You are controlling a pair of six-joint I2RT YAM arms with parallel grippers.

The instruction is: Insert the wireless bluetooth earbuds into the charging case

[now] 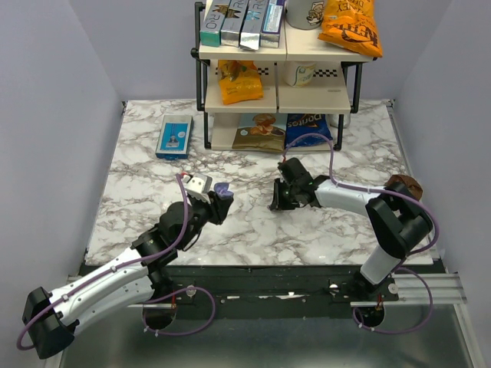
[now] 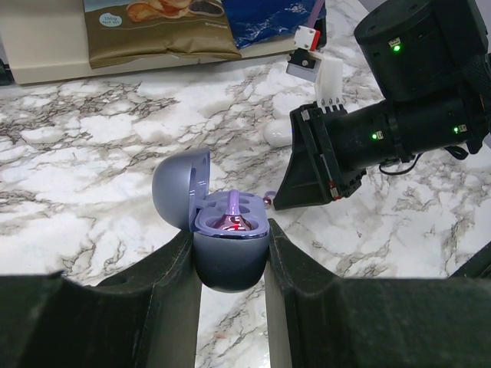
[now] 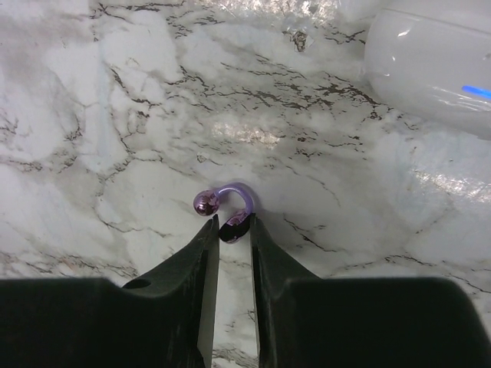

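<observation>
The grey-purple charging case (image 2: 232,264) is gripped between the fingers of my left gripper, its lid (image 2: 175,192) standing open. A purple earbud arch (image 2: 233,201) rises from inside the case. On the marble table, a curved purple earbud (image 3: 239,190) with two shiny ends lies under my right gripper. One shiny end sits between the narrowly parted right fingertips; no firm grip shows. From above, the case (image 1: 222,188) is left of the right gripper (image 1: 277,199).
A white rounded object (image 3: 430,69) lies near the right gripper. Behind stand a shelf (image 1: 318,98) with bags and cans, and a blue box (image 1: 174,136). Bare marble table (image 1: 238,241) spreads in front of both arms.
</observation>
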